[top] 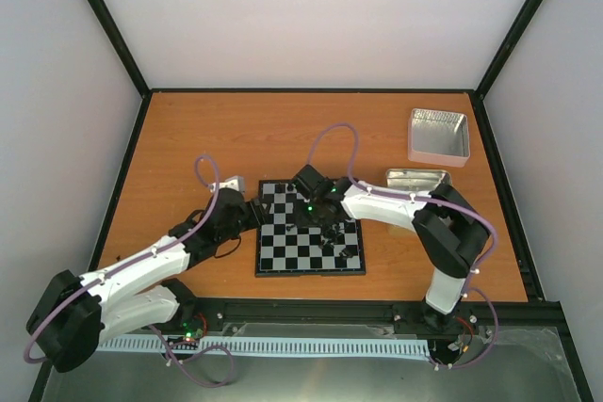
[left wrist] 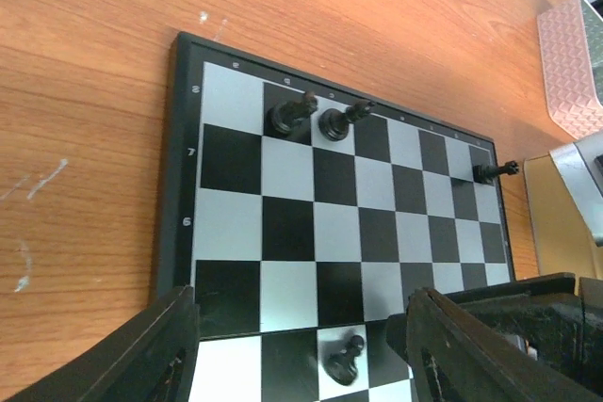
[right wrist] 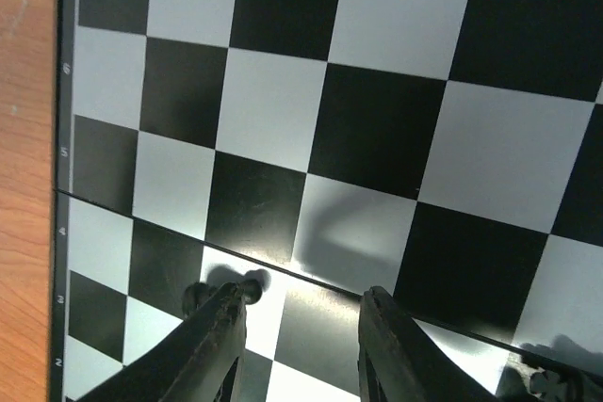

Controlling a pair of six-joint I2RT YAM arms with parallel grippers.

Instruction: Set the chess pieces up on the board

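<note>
A black-and-white chessboard [top: 283,261] lies mid-table. In the left wrist view, dark pieces stand at its far edge: one [left wrist: 287,115], another [left wrist: 336,122] beside it, a third [left wrist: 487,172] at the far corner. A small piece [left wrist: 343,364] is on a nearer square. My left gripper is open at the board's left side, nothing between its fingers. My right gripper hangs over the board, fingers apart and empty. In the right wrist view, a dark piece [right wrist: 198,298] lies left of it, another [right wrist: 556,385] at the lower right.
A pink-sided metal container [top: 438,148] stands at the back right, with a metal tray [top: 415,177] in front of it, partly behind the right arm. The table left of and behind the board is bare.
</note>
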